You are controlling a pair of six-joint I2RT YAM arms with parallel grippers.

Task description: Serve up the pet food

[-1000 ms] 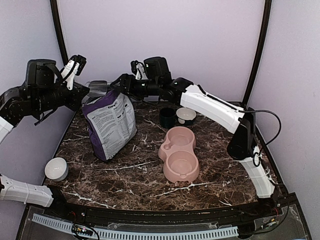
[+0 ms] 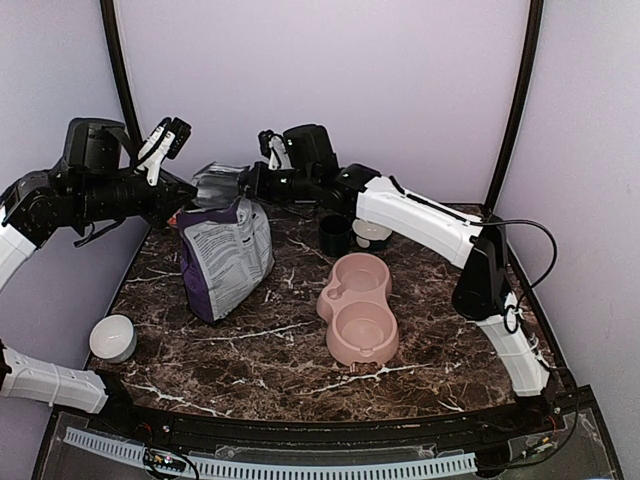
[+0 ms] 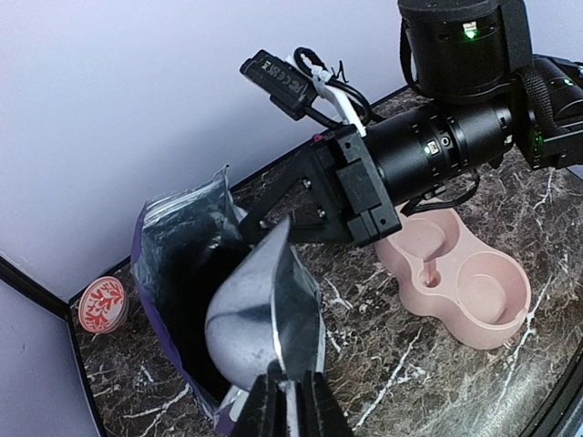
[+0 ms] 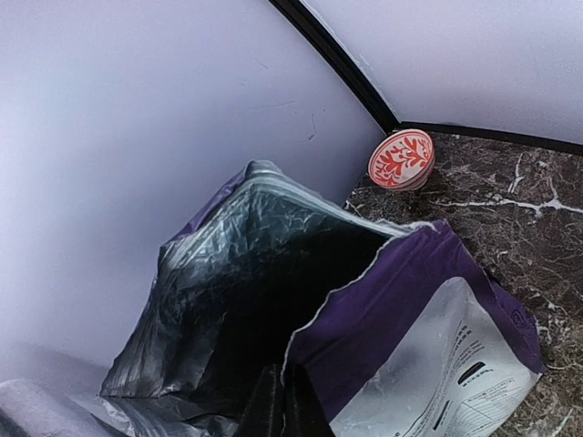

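Note:
A purple and white food bag stands upright on the left, its top open and dark inside in both wrist views. My left gripper is shut on a metal scoop, held at the bag's mouth. My right gripper is shut at the bag's rim, whose thin edge runs between its fingers. A pink double pet bowl rests on the table right of the bag, empty.
A white bowl sits at the front left. A dark cup and white bowl stand at the back. The front middle of the marble table is clear.
Over the last second my left gripper and the scoop moved right. The right arm shifted slightly, and the bag's top moved with them.

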